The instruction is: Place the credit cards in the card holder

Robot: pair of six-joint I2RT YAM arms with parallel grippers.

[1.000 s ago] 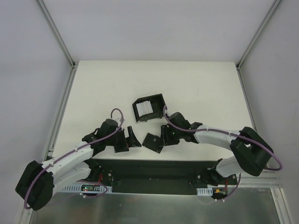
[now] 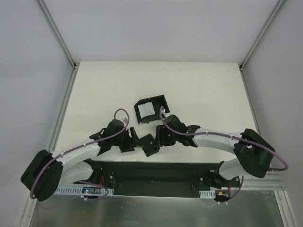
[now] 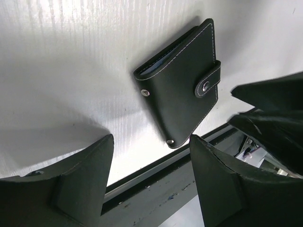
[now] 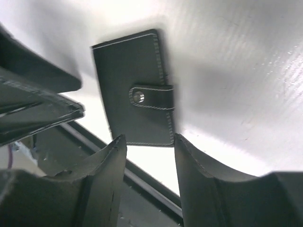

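The card holder [image 3: 182,87], black leather with pale stitching and a snap strap, lies closed on the white table near its front edge. In the top view, the holder [image 2: 148,144] is between both grippers. My left gripper [image 2: 136,145] is partly open on its left side; in the left wrist view its fingers [image 3: 90,177] stand apart with nothing between. On the right, my right gripper [image 2: 161,143] is partly open too, its fingers [image 4: 111,165] apart and empty beside the holder [image 4: 137,94]. White cards [image 2: 147,109] stand in a black box behind.
The black box [image 2: 164,105] sits behind the holder, tilted slightly. Both arms reach in from the front corners. The table [image 2: 161,78] is bare at the back and along both sides. A dark front edge runs close to the holder.
My right gripper moved left. The holder has turned and sits slightly further left. My left gripper's fingers are nearer each other.
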